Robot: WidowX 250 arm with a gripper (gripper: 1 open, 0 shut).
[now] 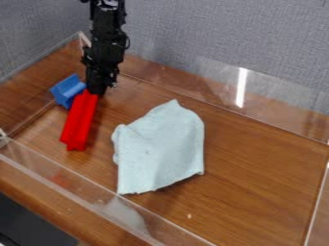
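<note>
My black gripper [99, 83] reaches down from the top at the upper left of the wooden bin, its tip at the upper end of a long red block [79, 122]. A small blue object [64, 92] lies just left of that end. Whether anything is between the fingers is too small to tell; the gripper looks shut. A crumpled pale blue-white cloth [161, 149] lies in the middle of the bin.
A grey wall [225, 58] runs along the top, behind the bin. The floor is bare on the right half and around the cloth's lower side.
</note>
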